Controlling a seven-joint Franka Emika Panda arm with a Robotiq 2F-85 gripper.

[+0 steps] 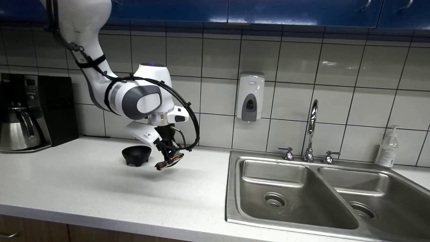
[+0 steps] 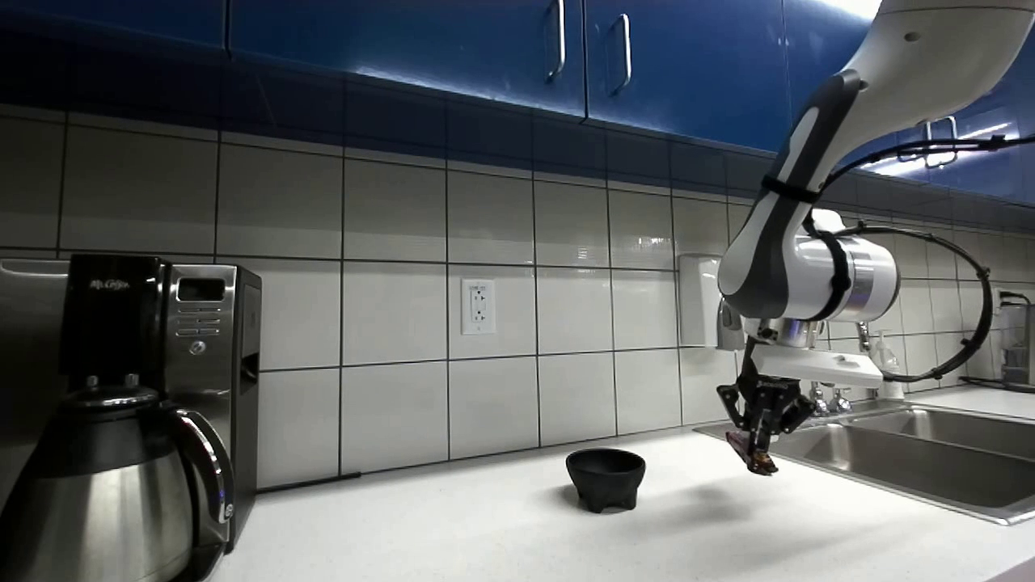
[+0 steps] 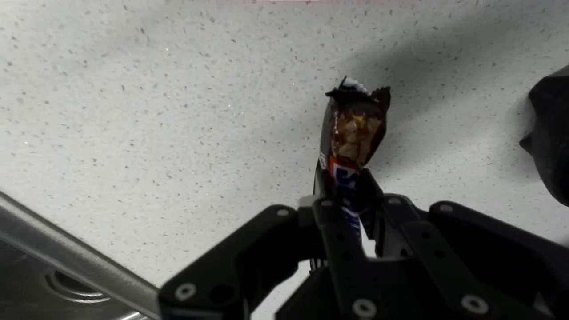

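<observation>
A candy bar in a brown wrapper is pinched in my gripper, which is shut on it. Its far end sticks out beyond the fingertips in the wrist view, with red, white and blue print by the pads. From the outside, the bar hangs tilted a little above the white counter, with my gripper pointing down over it. A black bowl on short feet stands upright on the counter, apart from the bar. Its inside is mostly hidden.
A steel double sink lies to the right in the first exterior view, its faucet behind it. At the far left stands a coffee maker. Blue cabinets hang overhead. The counter's front stretch is bare.
</observation>
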